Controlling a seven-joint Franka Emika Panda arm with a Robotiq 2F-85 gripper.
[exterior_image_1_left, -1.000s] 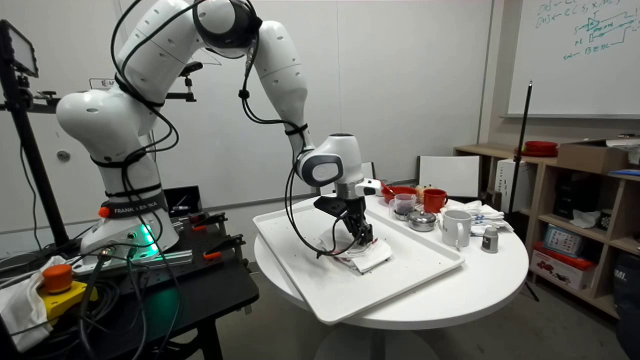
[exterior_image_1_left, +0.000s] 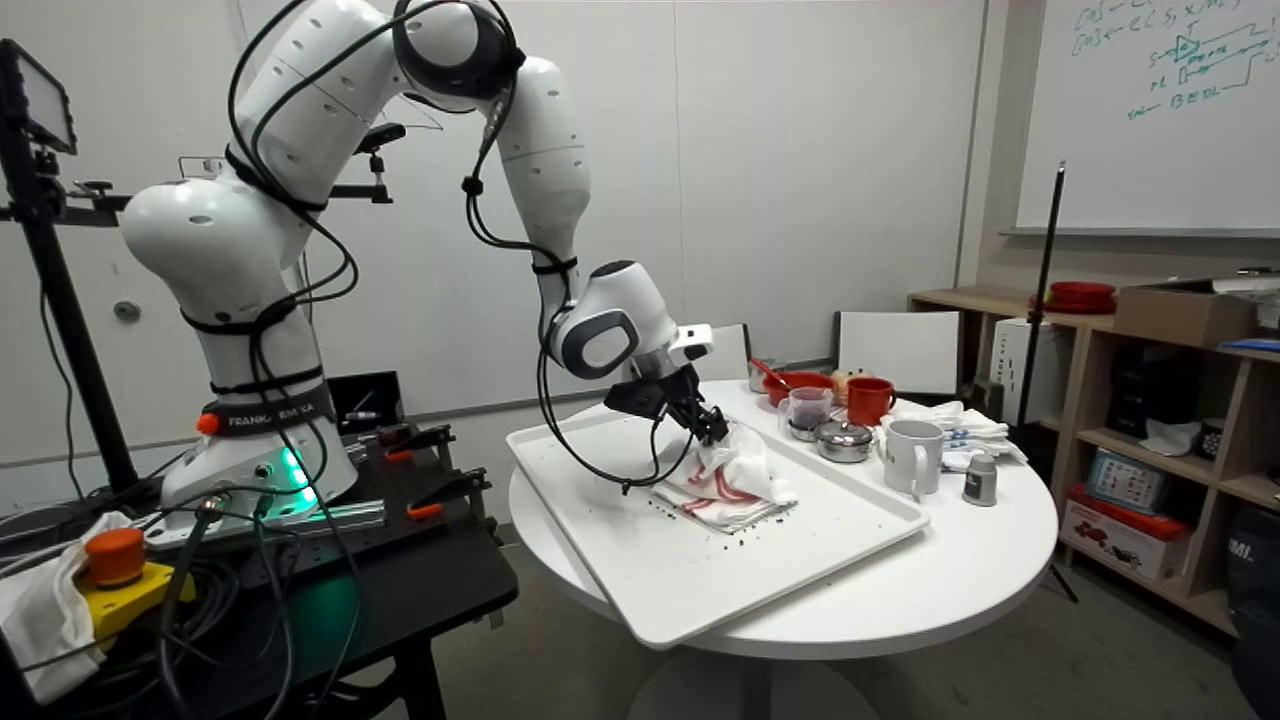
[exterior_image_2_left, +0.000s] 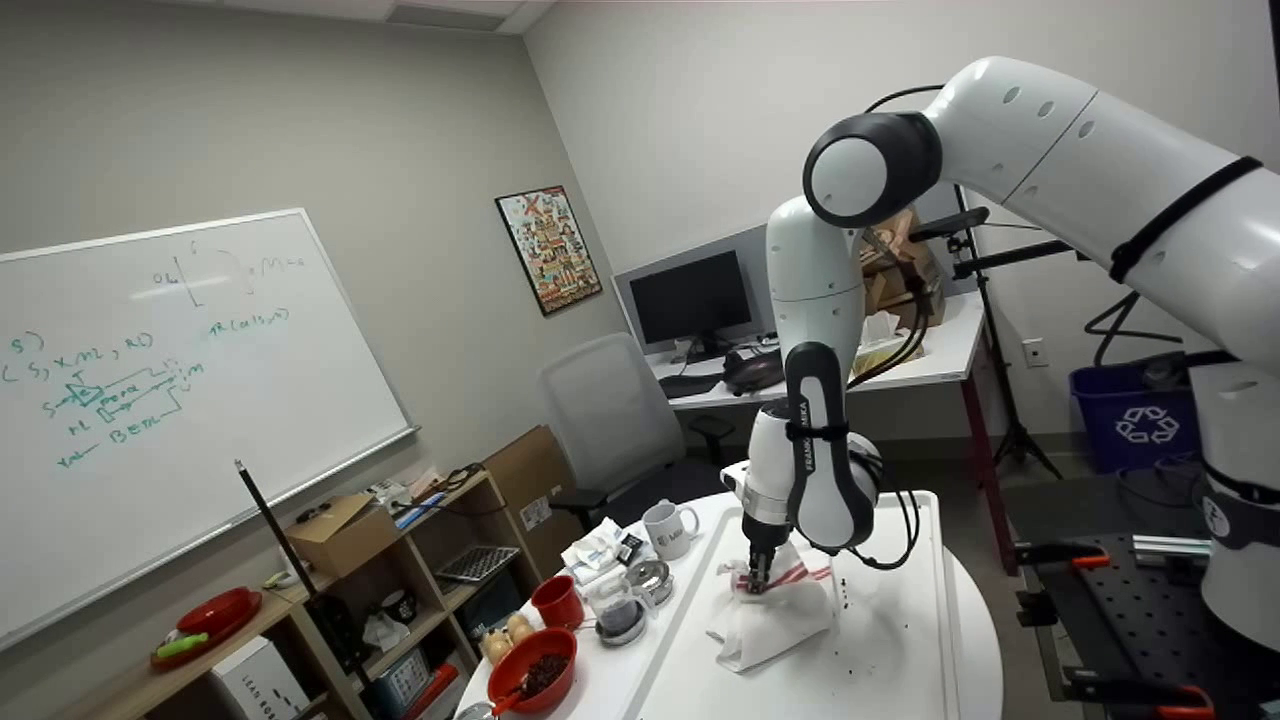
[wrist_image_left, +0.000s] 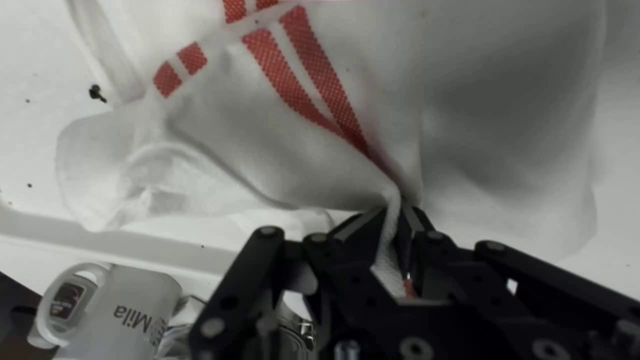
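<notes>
A white cloth with red stripes (exterior_image_1_left: 734, 480) lies crumpled and partly folded on the white tray (exterior_image_1_left: 672, 588). My gripper (exterior_image_1_left: 708, 432) is shut on a raised fold of it, and the rest of the cloth drapes down onto the tray. In the wrist view a pinched strip of the cloth (wrist_image_left: 288, 138) runs up between the black fingers. Seen from the other side, the gripper (exterior_image_2_left: 758, 576) meets the cloth (exterior_image_2_left: 780, 624) near its striped part. Small dark crumbs are scattered on the tray around the cloth.
Along the tray's far side stand a grey mug (exterior_image_1_left: 912, 456), a metal tin (exterior_image_1_left: 845, 442), a red mug (exterior_image_1_left: 870, 400), a clear cup (exterior_image_1_left: 806, 410) and a red bowl (exterior_image_2_left: 536, 667) with dark contents. A small grey shaker (exterior_image_1_left: 980, 479) sits near the mug. The tray's near part is clear.
My gripper has risen and shifted left in exterior view 1, its wrist now tilted. Part of the cloth has come up with it, uncovering crumbs on the tray.
</notes>
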